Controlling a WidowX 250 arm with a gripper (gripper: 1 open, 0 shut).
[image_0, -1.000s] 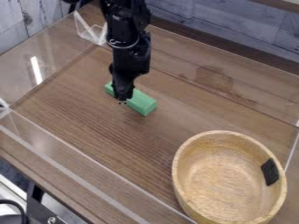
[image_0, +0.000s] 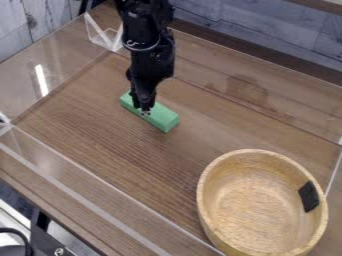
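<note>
A black robot arm reaches down from the top centre, its gripper (image_0: 144, 100) low over a green rectangular object (image_0: 159, 117) on the wooden table (image_0: 107, 160). The fingertips are at the green object's upper-left part; whether they touch it is unclear. The gripper looks shut, with nothing clearly between its fingers.
A round beige container (image_0: 261, 230) with a dark handle patch sits at the bottom right. The table is otherwise clear to the left and right of the arm. Cables lie beyond its left edge, and a clear plastic item (image_0: 104, 32) is at the top left.
The gripper has shifted slightly to the right over the green object, which has hardly moved.
</note>
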